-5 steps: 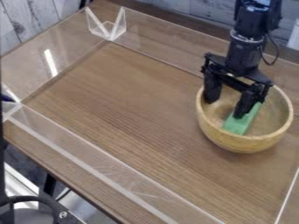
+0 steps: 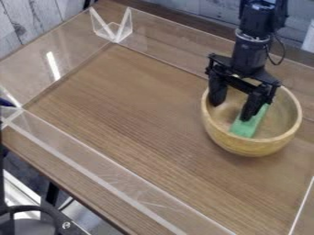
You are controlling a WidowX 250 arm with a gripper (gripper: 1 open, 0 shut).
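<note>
A wooden bowl point(image 2: 222, 134) stands on the right of the table, with a green object point(image 2: 248, 126) lying inside it. My black gripper point(image 2: 237, 95) reaches down from the top right into the bowl, its fingers spread open at the left and right over the green object. Whether the fingertips touch the object or the bowl's inside is hard to tell.
The wooden tabletop point(image 2: 110, 119) is clear in the middle and left. Clear plastic strips run along its edges. Black cables or parts point(image 2: 28, 220) are at the lower left corner.
The bowl and my gripper sit slightly further left than before.
</note>
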